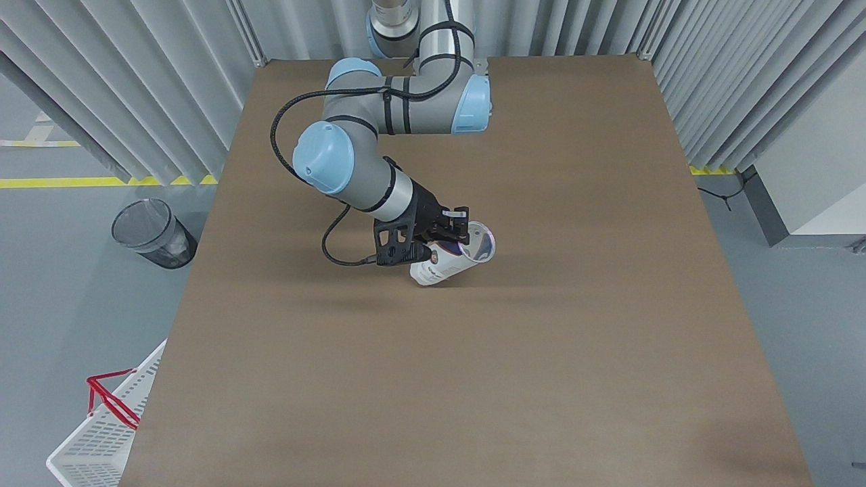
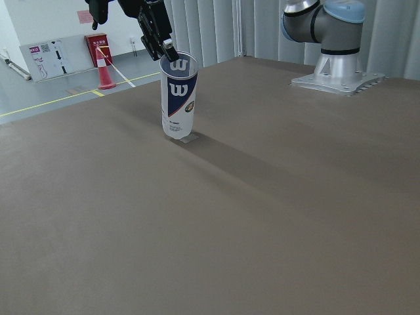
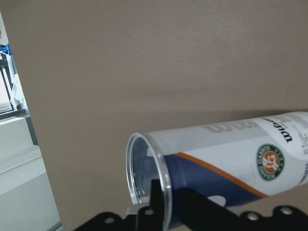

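Observation:
A white Wilson tennis ball tube (image 1: pixel 446 264) with a navy panel is held tilted over the brown table (image 1: pixel 528 365), seen clearly in the left view (image 2: pixel 178 105). My black gripper (image 2: pixel 169 49) is at the tube's top rim, its fingertips on the wall. In the wrist view the tube's clear rim and label (image 3: pixel 240 163) lie right at the dark fingers, which seem shut on the rim, though the gap between them is hidden.
The rest of the tabletop is bare apart from a small grey patch (image 2: pixel 189 138) by the tube's base. A dark bin (image 1: pixel 154 235) and a white basket (image 1: pixel 105 438) are on the floor left of the table.

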